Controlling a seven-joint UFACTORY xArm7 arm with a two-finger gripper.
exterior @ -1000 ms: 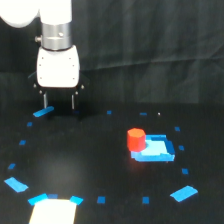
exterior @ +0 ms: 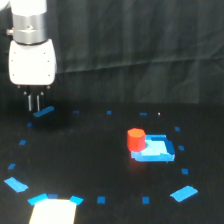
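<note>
At the upper left, my white gripper (exterior: 34, 102) hangs above the dark table, with its fingers pointing down. The two fingers are close together, with a thin dark gap seeming to show between them. Whether they are fully shut is not clear, and no object shows between them. Far to their right, a red block (exterior: 136, 139) appears at the left edge of a small blue tray (exterior: 170, 154) with a pale inside. From this angle I cannot tell whether the block rests in the tray or in front of it.
Blue tape pieces (exterior: 15, 184) mark the black tabletop, several of them small squares. One strip (exterior: 43, 112) lies near my fingers. A pale object (exterior: 53, 212) is cut off by the bottom edge. The middle of the table is free.
My gripper has moved left in the view and looks slightly larger. Its fingers, wide apart before, are now close together. The red block and blue tray have stayed put.
</note>
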